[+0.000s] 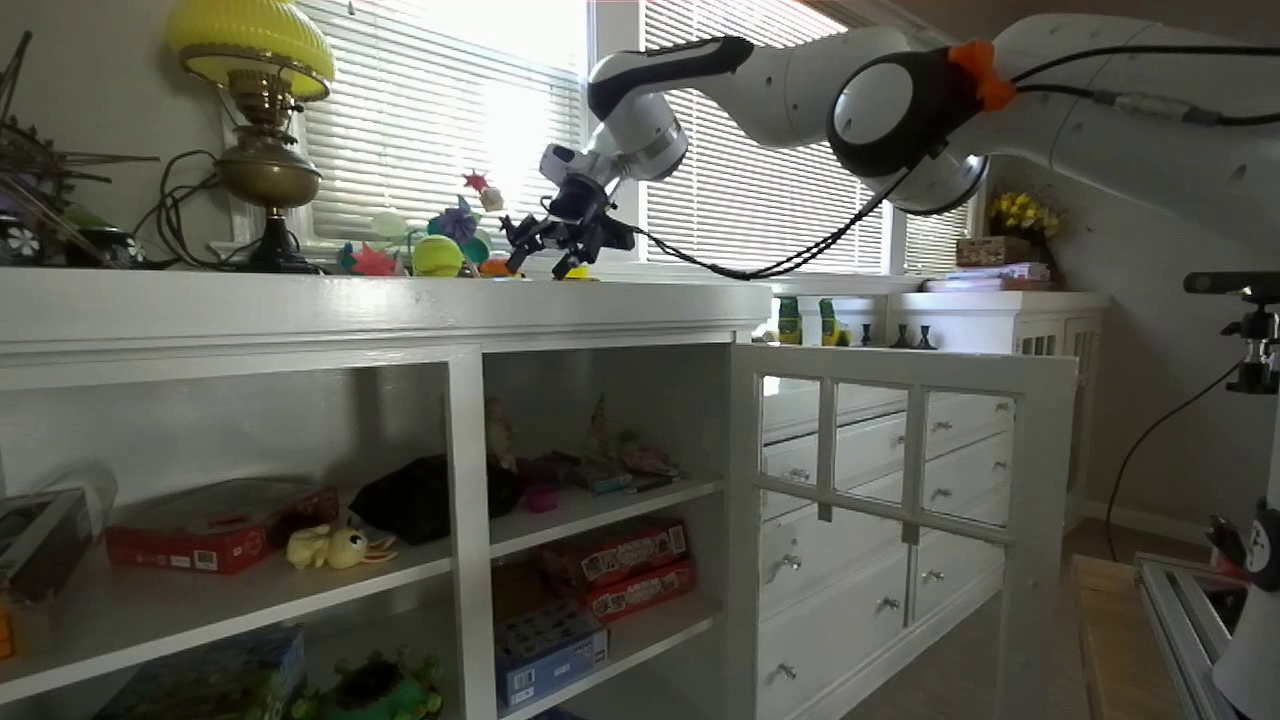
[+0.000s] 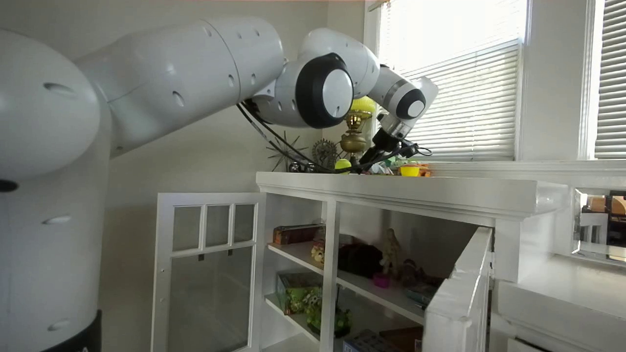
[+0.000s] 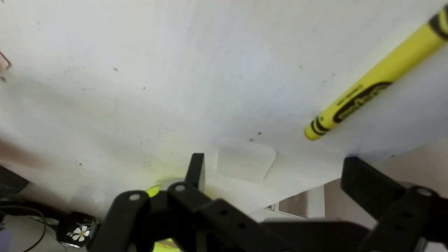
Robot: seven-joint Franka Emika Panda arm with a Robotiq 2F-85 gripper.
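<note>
My gripper is open, its dark fingers spread wide with nothing held between them. In the wrist view, a yellow crayon point(image 3: 365, 92) lies on the white cabinet top point(image 3: 168, 84), above and to the right of the fingers. Between the fingers in that view, a small pale translucent piece point(image 3: 245, 159) rests flat on the surface. From outside, the gripper point(image 1: 546, 266) hangs just over the cabinet top, close to a yellow item point(image 1: 581, 274). A yellow cup point(image 2: 410, 170) shows near the gripper in exterior view 2; the crayon cannot be made out there.
A yellow-green ball point(image 1: 437, 256), colourful flower ornaments point(image 1: 457, 222) and a brass lamp point(image 1: 270, 174) stand left of the gripper on the cabinet top. Below, a cabinet door point(image 1: 888, 468) hangs open. Its shelves hold boxes and toys. The window blinds point(image 2: 469, 111) are close behind the arm.
</note>
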